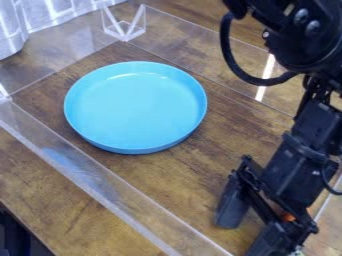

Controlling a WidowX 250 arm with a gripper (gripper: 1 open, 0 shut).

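My gripper (pixel 258 211) is low over the wooden table at the lower right, its black fingers reaching down near the tabletop. An orange object (pixel 286 216) is mostly hidden behind and between the gripper's parts; I cannot tell whether the fingers touch it or how far apart they are. A light blue round plate (pixel 134 105) lies to the upper left of the gripper, apart from it.
Clear plastic walls (pixel 80 170) border the wooden work area on the left and back. A small clear plastic bracket (pixel 124 22) stands at the back, near white fabric (pixel 16 20). The table between plate and gripper is clear.
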